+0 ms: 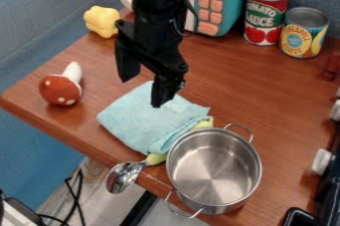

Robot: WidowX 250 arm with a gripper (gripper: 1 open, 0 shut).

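Observation:
My black gripper hangs open over the light blue folded towel, with nothing visible between its fingers. Below and right of the towel is a steel pot with two handles, and a yellow-green object lies partly hidden between them. A steel spoon rests at the table's front edge. To the left sits a red mushroom-like toy with a white stem.
A yellow toy is at the back left. A teal toy, a tomato sauce can and another can stand at the back. A black appliance edges the right. The middle right table is clear.

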